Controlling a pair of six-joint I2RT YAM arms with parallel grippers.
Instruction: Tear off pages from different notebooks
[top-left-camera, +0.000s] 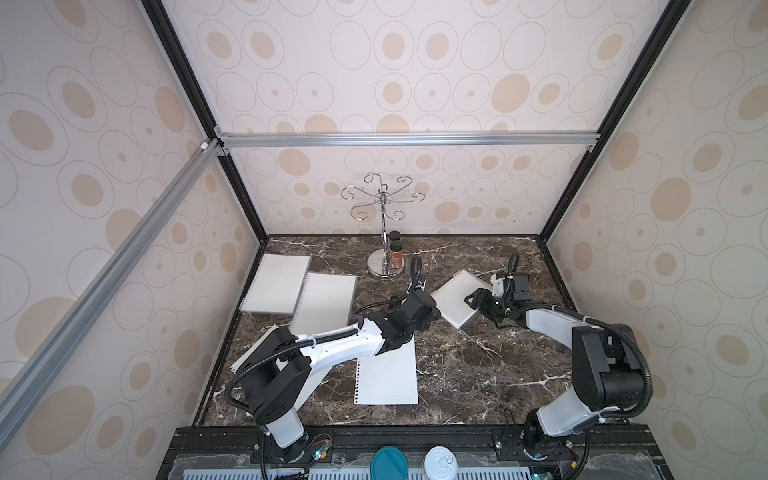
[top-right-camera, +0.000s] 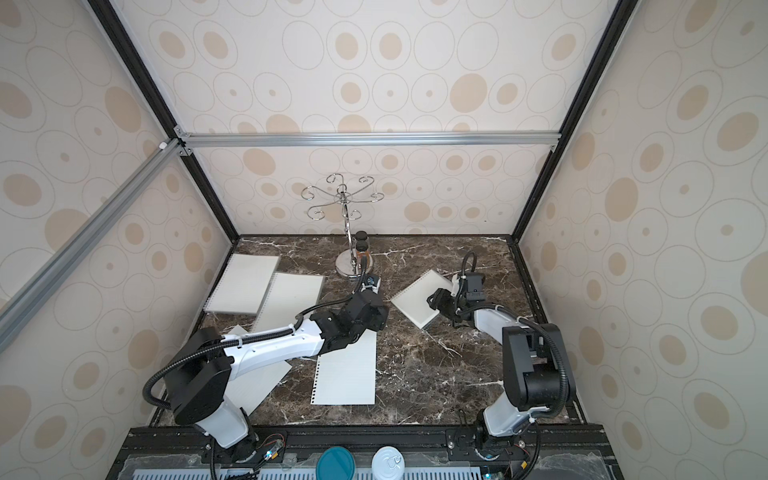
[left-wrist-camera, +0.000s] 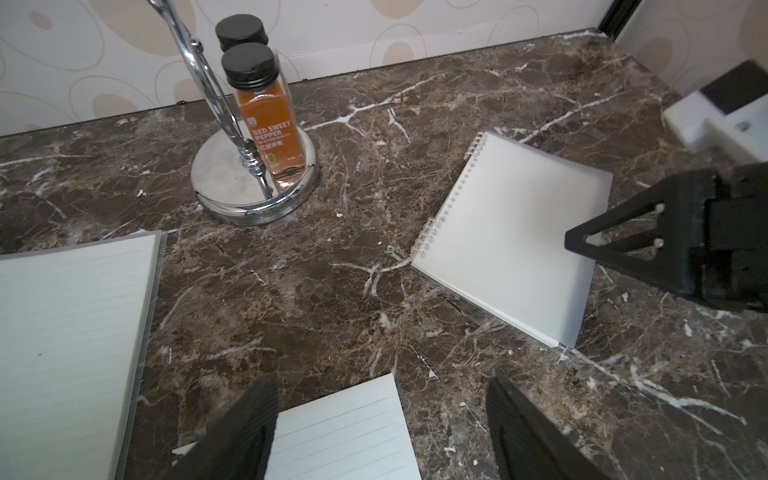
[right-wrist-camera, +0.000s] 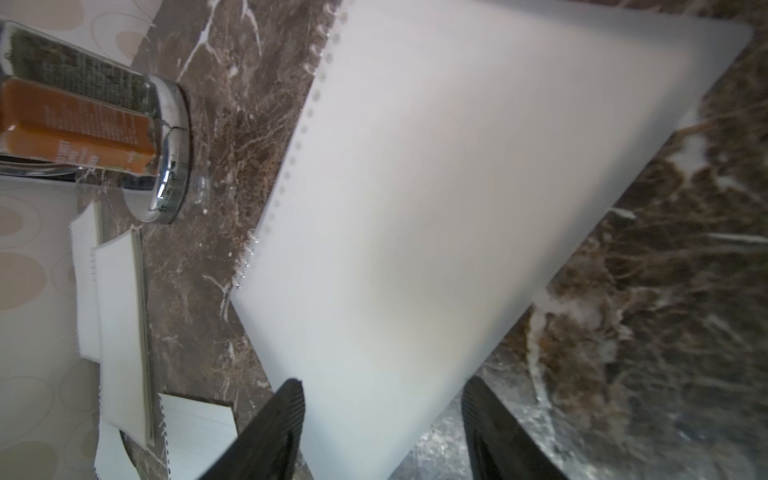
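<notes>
A spiral notebook (top-left-camera: 454, 297) lies tilted at centre right, its coil toward the back left; in the left wrist view it (left-wrist-camera: 512, 232) shows a blank page. My right gripper is part open over its right side, nothing visible between the fingers. My left gripper is part open above the middle, just left of that notebook, over a loose lined sheet (top-left-camera: 385, 376). More notebooks and pages lie at the left: one at the back (top-left-camera: 273, 280), one beside it (top-left-camera: 324, 297), others partly hidden under my left arm.
A chrome stand (top-left-camera: 376, 264) with two spice jars (left-wrist-camera: 272, 128) stands at the back middle. The right front of the marble table (top-left-camera: 496, 384) is clear. Lids (top-left-camera: 389, 464) sit beyond the front edge.
</notes>
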